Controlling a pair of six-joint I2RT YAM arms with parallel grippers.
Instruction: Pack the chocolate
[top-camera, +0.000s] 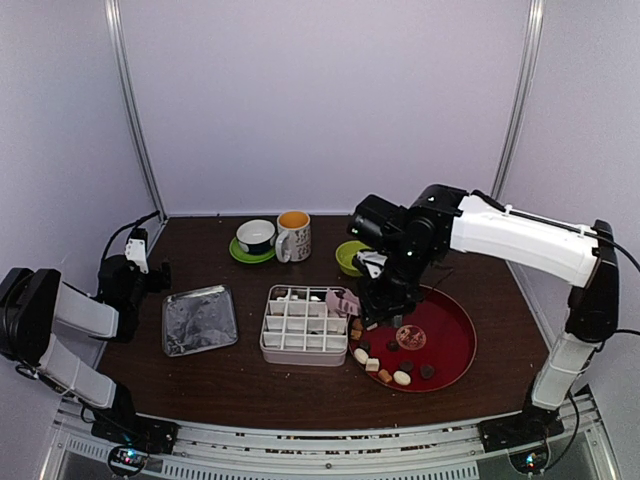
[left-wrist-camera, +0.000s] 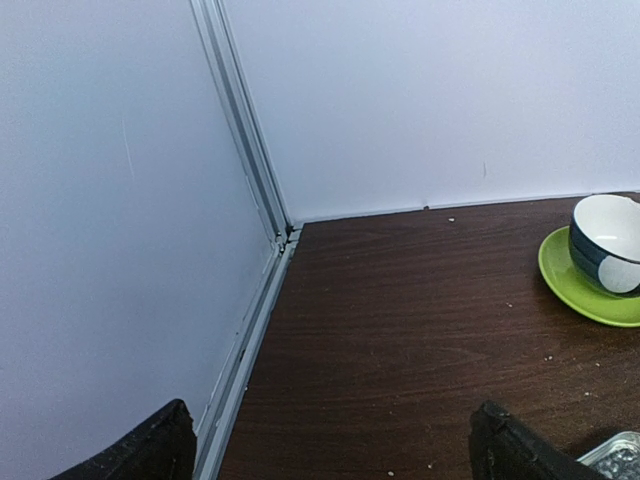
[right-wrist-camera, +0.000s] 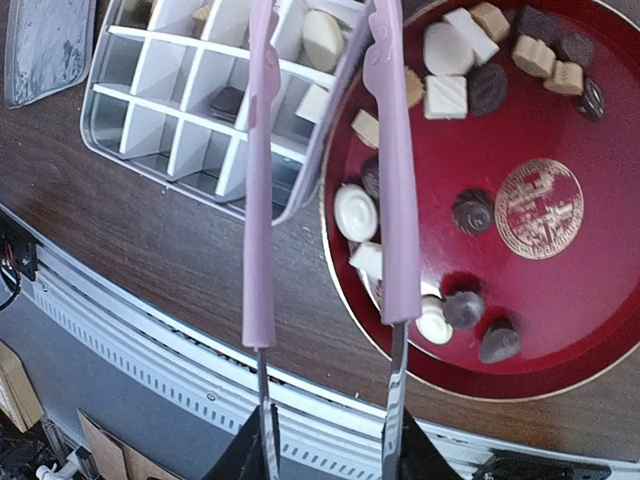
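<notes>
The white compartment box (top-camera: 305, 345) stands mid-table, a few cells holding white and dark chocolates, as the right wrist view (right-wrist-camera: 160, 140) shows. Beside it the red plate (top-camera: 445, 355) carries assorted dark, white and caramel pieces. My right gripper hangs over the box's right edge and the plate rim, holding pink-tipped tongs, their arms (right-wrist-camera: 398, 200) apart with no piece clearly between them. My left gripper stands open at the far left, away from the chocolates, nothing between its fingers.
A metal lid (top-camera: 198, 320) lies left of the box. Behind are a bowl (top-camera: 256, 235) on a green saucer, a mug (top-camera: 293, 240) and a yellow-green bowl (top-camera: 348, 255) partly hidden by my right arm. The front strip of table is clear.
</notes>
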